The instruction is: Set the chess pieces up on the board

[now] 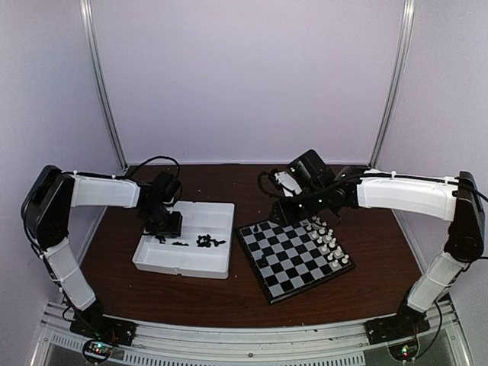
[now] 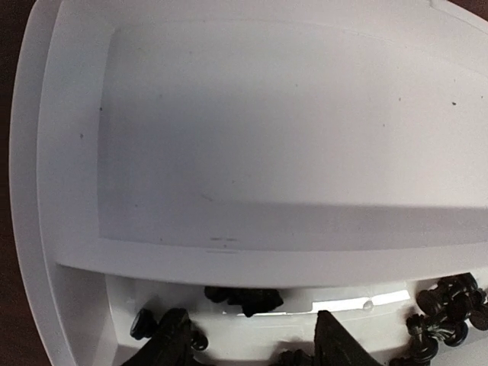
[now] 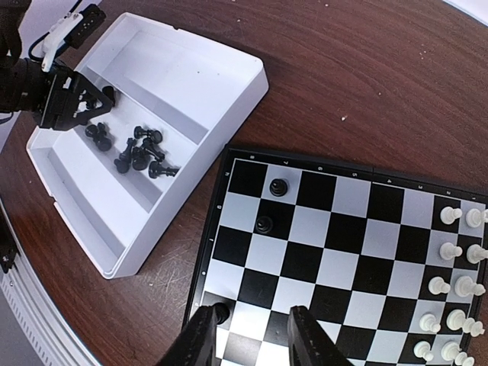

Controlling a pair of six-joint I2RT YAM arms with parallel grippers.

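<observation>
The chessboard (image 1: 290,255) lies to the right of a white tray (image 1: 145,264). Several white pieces (image 3: 438,285) stand along its right side, and 3 black pieces stand apart on its left part, among them one black piece (image 3: 264,225) on a dark square. Several black pieces (image 1: 204,240) lie loose in the tray. My left gripper is low over the tray's divided compartment, part open, with a black piece (image 2: 244,297) just ahead of its fingers and another partly visible between them. Above the board, my right gripper is open and empty.
A divider wall (image 2: 267,267) runs across the tray beside the left fingers. A clump of black pieces (image 2: 450,309) lies to their right. Bare table (image 3: 335,91) is free behind the board.
</observation>
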